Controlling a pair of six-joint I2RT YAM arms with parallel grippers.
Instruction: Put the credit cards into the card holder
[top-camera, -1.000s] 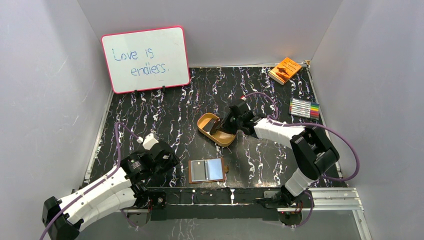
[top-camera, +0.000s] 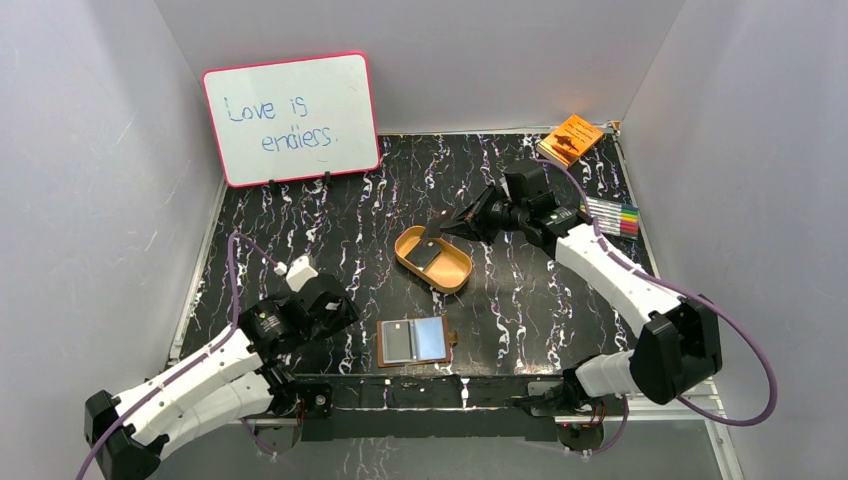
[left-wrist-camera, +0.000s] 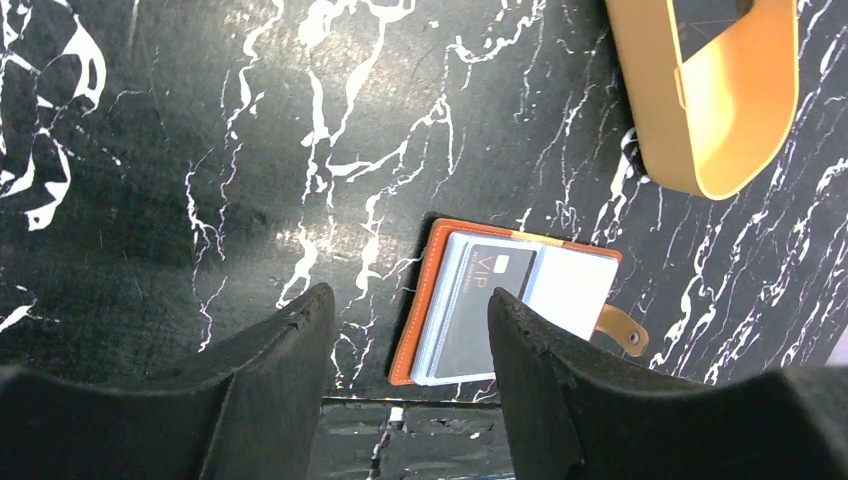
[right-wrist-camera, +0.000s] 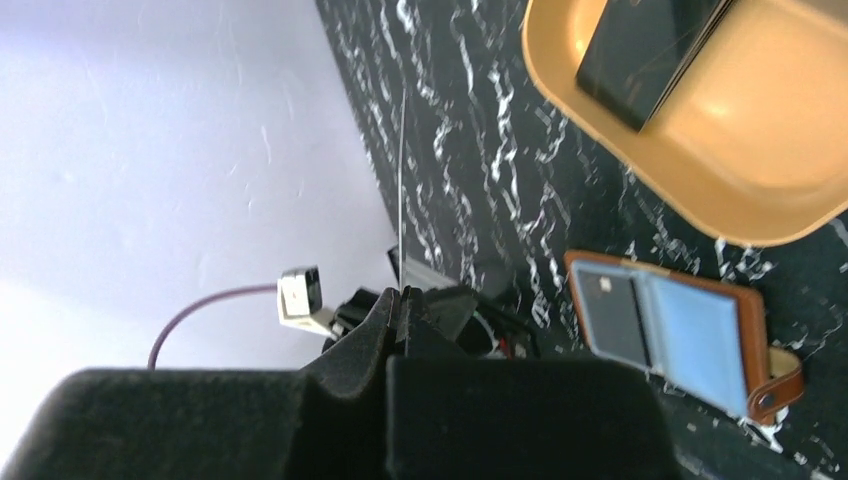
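My right gripper (top-camera: 452, 224) is shut on a dark card (top-camera: 436, 225), held above the upper part of the tan oval tray (top-camera: 457, 275). In the right wrist view this card (right-wrist-camera: 402, 190) shows edge-on, a thin line rising from the fingertips. More dark card (right-wrist-camera: 645, 55) lies inside the tray; how many cannot be told. Open flat near the front edge is the brown card holder (left-wrist-camera: 412, 340). A grey "VIP" card (left-wrist-camera: 490, 290) sits in its left pocket side, while the right side (left-wrist-camera: 575, 290) looks pale and bare. My left gripper stands open and empty, left of the holder.
A whiteboard (top-camera: 290, 120) leans at the back left. At the back right lie an orange book (top-camera: 570, 139) and a set of coloured pens (top-camera: 608, 217). Dark marbled tabletop is free between tray and holder, and to the right of the holder.
The right gripper has risen up out of the tray and swung slightly toward the back, bringing a dark card with it. The left arm has shifted only slightly; the holder is unmoved.
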